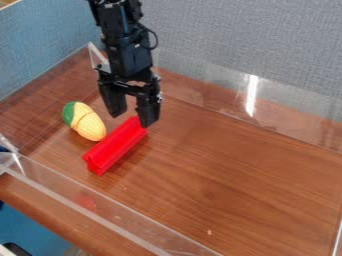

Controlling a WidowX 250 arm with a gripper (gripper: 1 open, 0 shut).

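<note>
A black robot gripper [131,108] points down from the top of the view, its two fingers apart, above the far end of a long red block [115,147] lying diagonally on the wooden table. Left of it lies a yellow oval object [86,124] with a green end. Whether the fingertips touch the red block cannot be told; nothing shows held between them.
Clear low barriers edge the wooden table [234,180], with a grey wall behind and a blue panel at the back left. The middle and right of the table are bare.
</note>
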